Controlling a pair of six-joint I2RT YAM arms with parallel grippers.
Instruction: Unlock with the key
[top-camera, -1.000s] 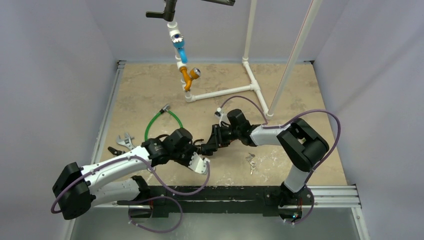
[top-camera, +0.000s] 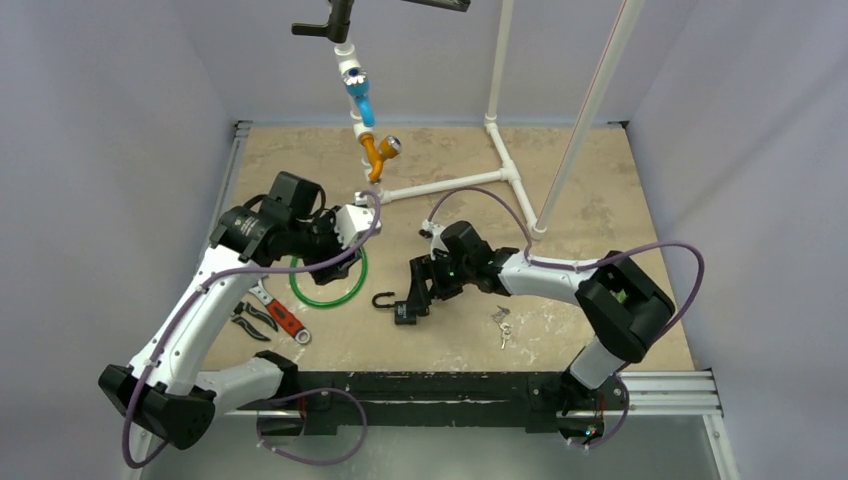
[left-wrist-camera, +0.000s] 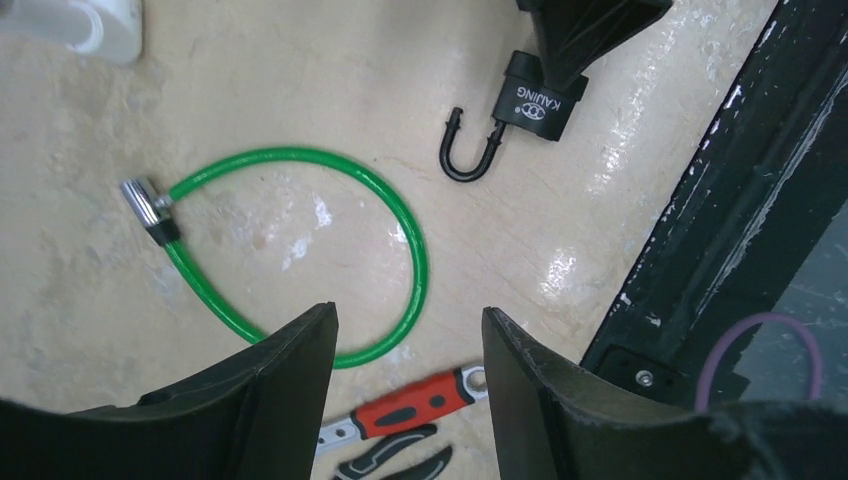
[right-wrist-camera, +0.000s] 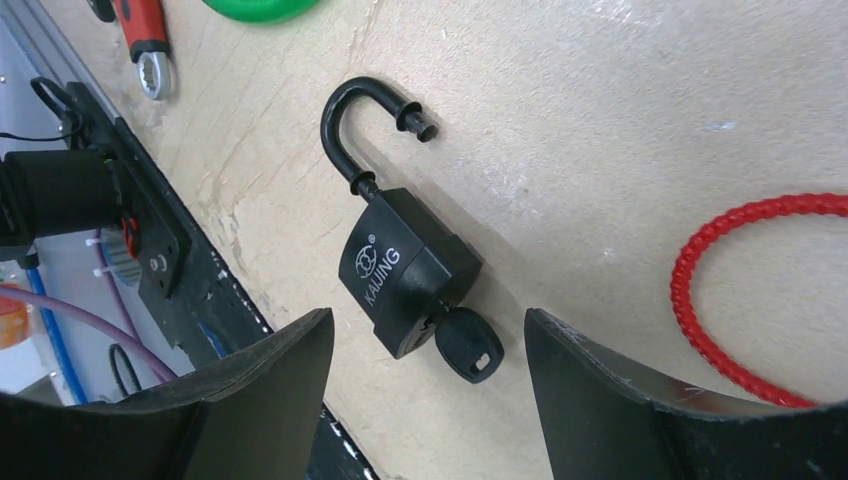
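The black padlock (right-wrist-camera: 400, 270) lies on the table with its shackle (right-wrist-camera: 345, 125) swung out, one end free of the body. A black-headed key (right-wrist-camera: 469, 345) sits in the lock's end face, seen from the right wrist. My right gripper is open, its fingers apart on either side of the key head and touching neither it nor the lock, as far as shows. Over the green loop at the left, my left gripper has its fingers apart, with empty space between them. From the left wrist the padlock (left-wrist-camera: 538, 97) is partly covered by the right gripper.
A green cable lock (left-wrist-camera: 415, 250), a red-handled wrench (left-wrist-camera: 415, 404) and black pliers (left-wrist-camera: 390, 450) lie below the left gripper. A small bunch of keys (top-camera: 504, 328) rests to the right. White pipes (top-camera: 450, 186) stand at the back. A red cord (right-wrist-camera: 690, 290) lies right of the padlock.
My left gripper has drawn back from the padlock, up and to the left. The right gripper has shifted slightly and now stands apart from the key. The padlock lies on the table with its shackle out.
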